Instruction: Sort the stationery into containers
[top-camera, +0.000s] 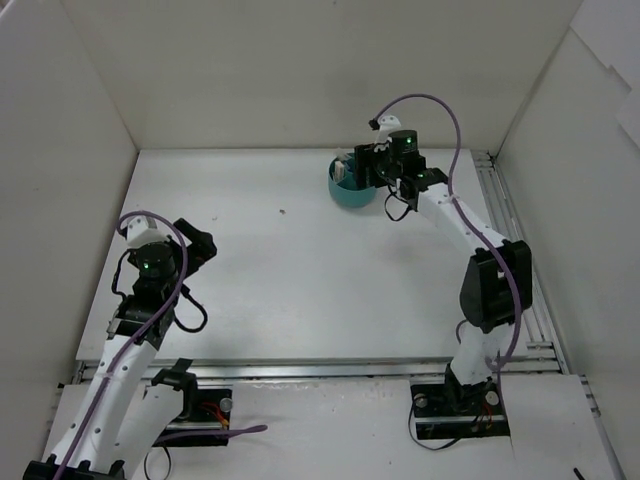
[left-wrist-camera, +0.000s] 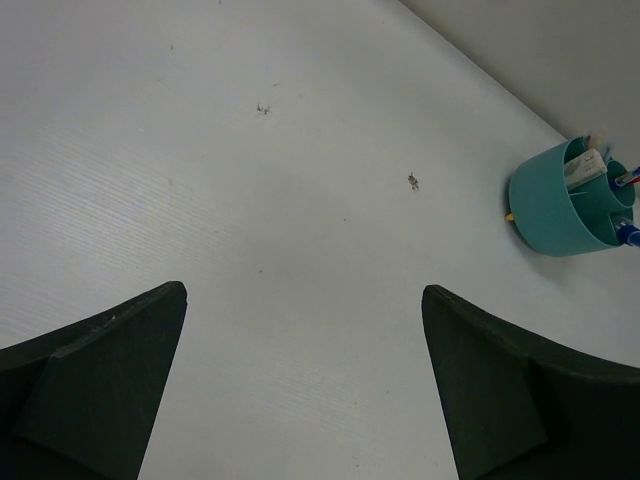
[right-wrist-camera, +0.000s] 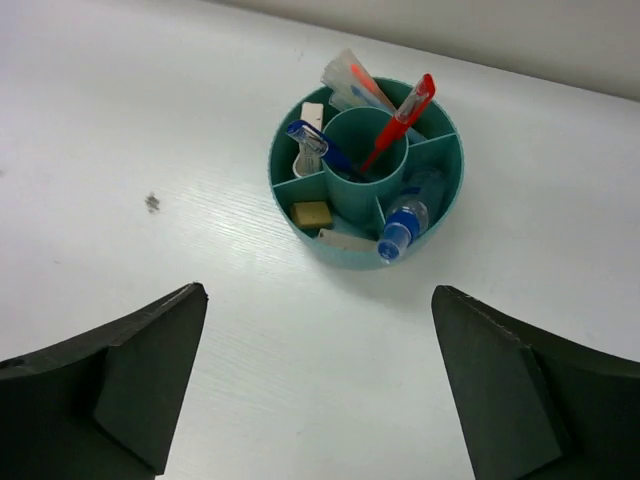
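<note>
The teal divided container (top-camera: 350, 195) holds the stationery at the back right of the table. In the right wrist view it shows a red pen (right-wrist-camera: 400, 120), a blue pen (right-wrist-camera: 330, 150), a bottle with a blue cap (right-wrist-camera: 410, 220), a yellow block (right-wrist-camera: 310, 215) and white items. My right gripper is above and in front of the container (right-wrist-camera: 360, 258), fingers apart with nothing between them. My left gripper stands open and empty over the left of the table; the container (left-wrist-camera: 550, 215) appears at the right of its wrist view.
The rest of the white table (top-camera: 270, 270) is clear apart from small dark specks. Walls stand at the back and both sides, and a metal rail runs along the front and right edges.
</note>
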